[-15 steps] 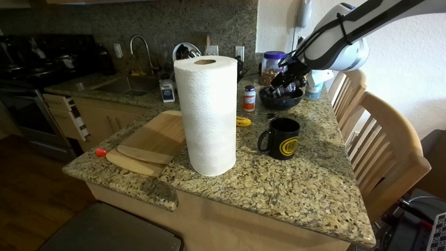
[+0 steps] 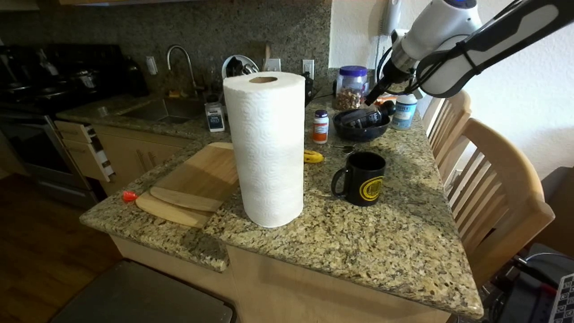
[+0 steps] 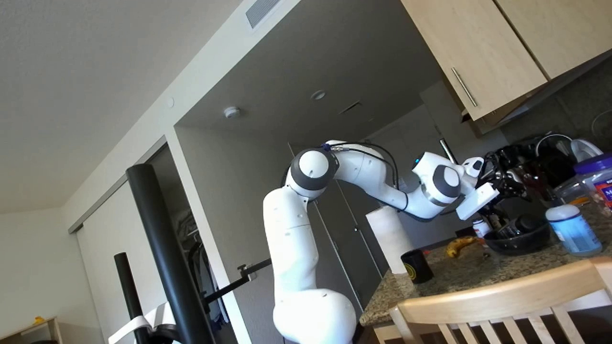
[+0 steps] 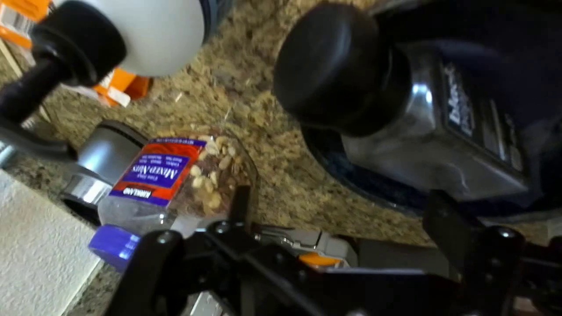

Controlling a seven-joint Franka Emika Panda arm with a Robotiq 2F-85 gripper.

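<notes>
My gripper is open in the wrist view, its two dark fingers spread wide with nothing held between them. A dark bottle (image 4: 421, 137) with a black cap leans inside the dark bowl (image 4: 363, 192), above the right finger in that view. Exterior view 1 has the gripper (image 2: 371, 100) just over the black bowl (image 2: 361, 133), where the bottle (image 2: 361, 118) rests tilted against the rim. From exterior view 2, the black fingers are hard to separate from the dark background.
Close around the bowl stand a mixed nuts jar (image 4: 174, 174), a white pump bottle (image 2: 404, 111) and a small pill bottle (image 2: 320, 127). Nearer the front are a black mug (image 2: 364, 178), a banana (image 2: 313, 156) and a tall paper towel roll (image 2: 271, 156). The counter's front right is clear.
My gripper has risen out of the bowl, shifting slightly right, and the wrist has turned. The bottle stays in the bowl.
</notes>
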